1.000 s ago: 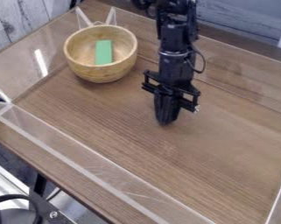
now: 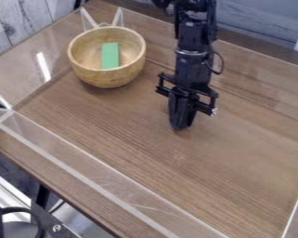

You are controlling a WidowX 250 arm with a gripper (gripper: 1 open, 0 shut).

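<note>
A black robot arm reaches down from the top of the view to the wooden table, its gripper [image 2: 182, 112] low over the middle of the tabletop [image 2: 151, 177]. The fingertips are dark and small, so whether anything is between them is hard to see. A tan round bowl [image 2: 92, 74] holding a green block [image 2: 110, 56] sits at the back left, apart from the gripper.
The front and right of the table are clear. Black cables and hardware [image 2: 8, 223] show at the lower left edge, beyond clear strips along the table's left side. A pale wall stands behind.
The gripper has shifted slightly over the past second, staying low over the same part of the table. The bowl and block have not moved.
</note>
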